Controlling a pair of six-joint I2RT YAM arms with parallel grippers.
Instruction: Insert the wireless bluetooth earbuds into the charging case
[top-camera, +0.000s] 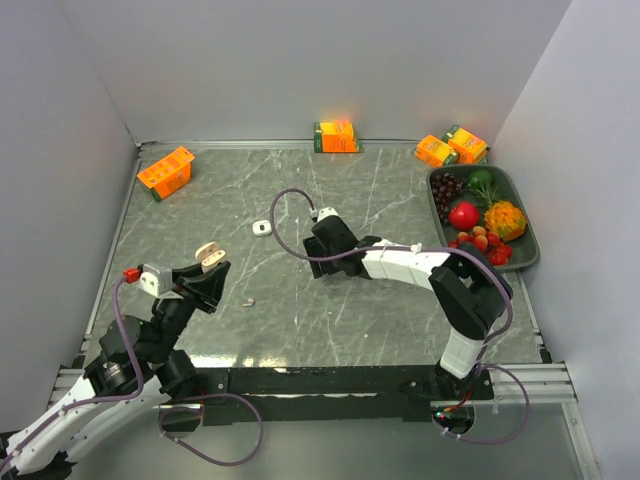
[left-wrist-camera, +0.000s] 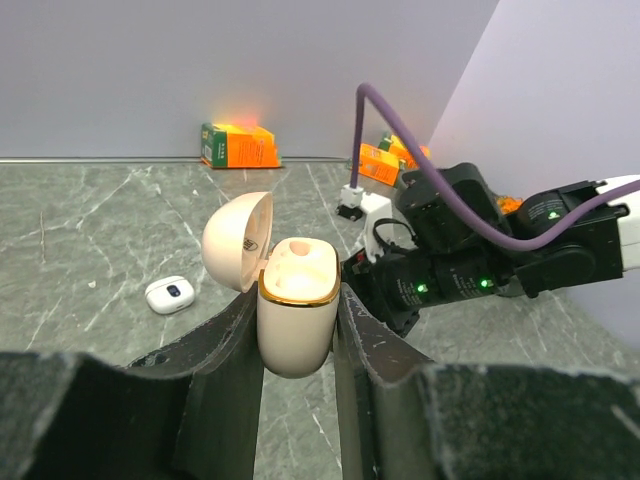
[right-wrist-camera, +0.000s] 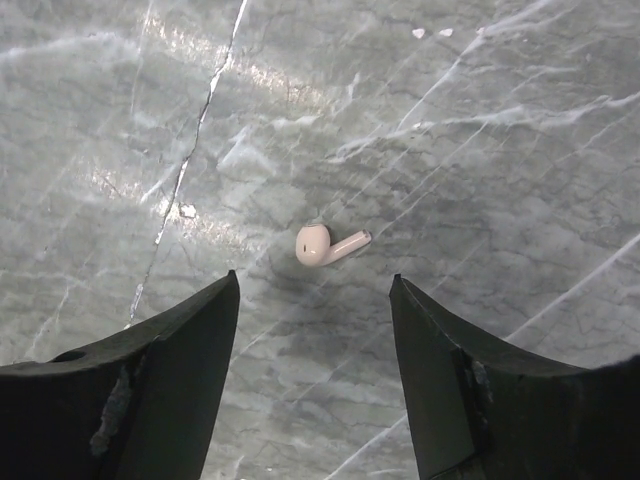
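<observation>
My left gripper (top-camera: 212, 280) holds the pale charging case (left-wrist-camera: 297, 320) upright between its fingers, lid (left-wrist-camera: 230, 240) flipped open; it is raised at the lower left in the top view. My right gripper is part open, its fingers apart with nothing between them, low over the centre of the table. Just beyond its fingertips in the right wrist view lies a pink earbud (right-wrist-camera: 312, 246) on the marble, stem pointing right. A small pale piece (top-camera: 248, 303) also lies on the table right of the left gripper.
A white rounded case-like object (top-camera: 262, 228) lies mid-table. Orange boxes (top-camera: 166, 172) stand along the back and left. A tray of fruit (top-camera: 530, 240) sits at the right. The front middle of the marble table (top-camera: 320, 330) is mostly clear.
</observation>
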